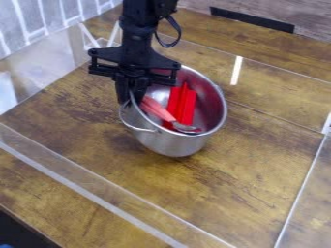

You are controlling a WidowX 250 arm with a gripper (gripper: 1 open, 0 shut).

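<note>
My black gripper [127,76] is at the left rim of a silver metal pot [181,143], its lower part over the opening; it looks shut, though whether the rim is between its fingers is hard to tell. Inside the pot lie red objects [184,103] and a pale pink-red long piece with a silvery end. The pot is tilted toward the camera.
A wooden table [258,184] surrounds the pot, with clear room right and front. Transparent edges or strips run along the left. A dark edge is at the back right.
</note>
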